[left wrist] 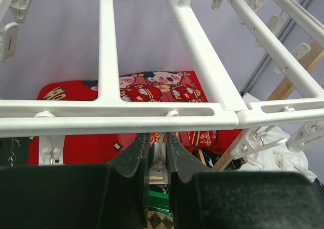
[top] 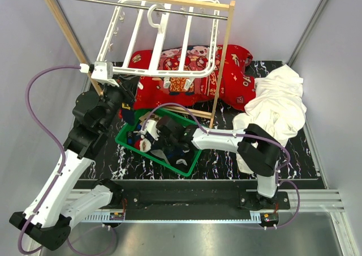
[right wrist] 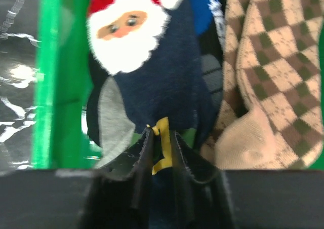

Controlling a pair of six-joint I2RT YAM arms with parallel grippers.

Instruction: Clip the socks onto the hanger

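The white hanger [top: 160, 73] hangs from the wooden rack, with white clips along its bars. At its front left corner, my left gripper is shut on a white clip [left wrist: 160, 164] under the front bar. A dark navy sock [top: 128, 114] with yellow marks hangs below that corner; its upper end is hidden by the arm. My right gripper is down in the green box [right wrist: 50, 97]. Its parted fingertips stand around the yellow buckle of the navy Santa sock [right wrist: 164, 72]; whether they touch the cloth is unclear. A brown checked sock [right wrist: 281, 51] lies beside it.
The rack's wooden post [top: 223, 69] rises to the right of the hanger. Behind stands a red patterned cushion [top: 237, 77]. A white cloth [top: 277, 106] lies heaped at the right. Dark marble table [top: 220, 165] is bare right of the box.
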